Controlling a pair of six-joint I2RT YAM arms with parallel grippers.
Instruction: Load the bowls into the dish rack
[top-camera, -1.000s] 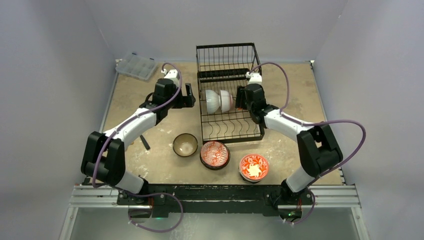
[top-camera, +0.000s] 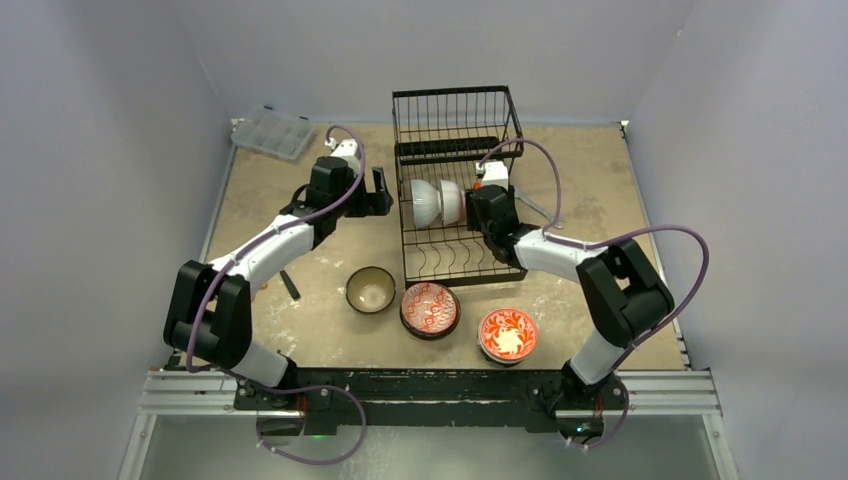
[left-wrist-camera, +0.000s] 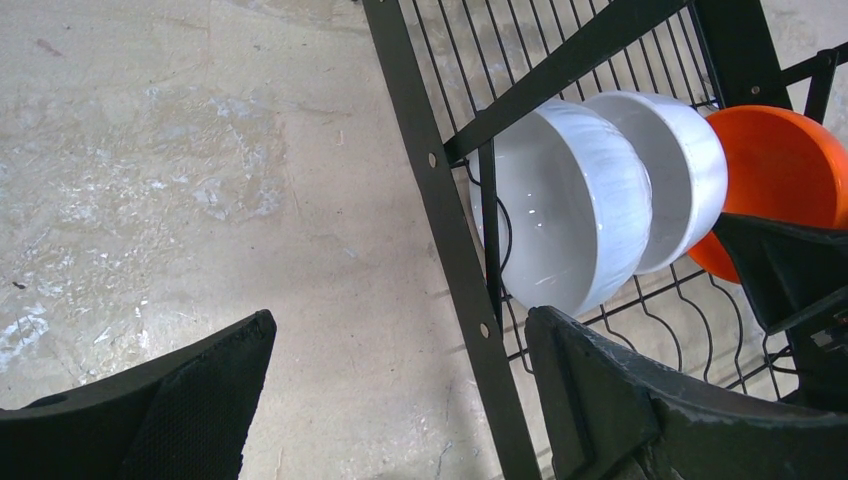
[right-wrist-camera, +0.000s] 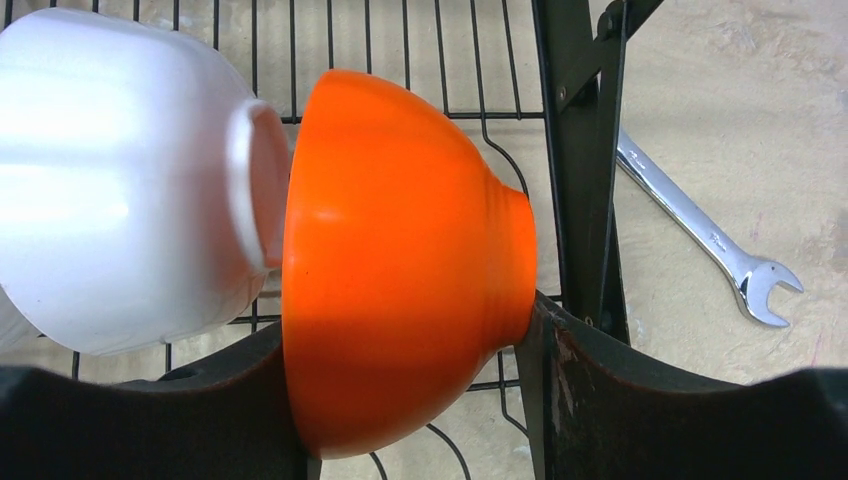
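In the right wrist view the orange bowl (right-wrist-camera: 400, 260) stands on its side in the dish rack (top-camera: 465, 262), opening toward the left. My right gripper straddles it, one finger by the rim and the other by the foot; whether they grip is unclear. Two white bowls, a larger one (top-camera: 424, 203) and a smaller one (top-camera: 450, 203), sit on edge left of it. My left gripper is open and empty, left of the rack. On the table in front are a brown bowl (top-camera: 371, 290), a red-patterned bowl (top-camera: 430, 307) and an orange floral bowl (top-camera: 508, 334).
A clear plastic box (top-camera: 273, 133) lies at the back left. A wrench (right-wrist-camera: 710, 235) rests on the table right of the rack, close to its frame. A small dark tool (top-camera: 290, 285) lies near the left arm. The rack's upper tier (top-camera: 455, 110) looks empty.
My right gripper has shifted left and slightly toward the front within the rack. The left arm and the bowls on the table have stayed put.
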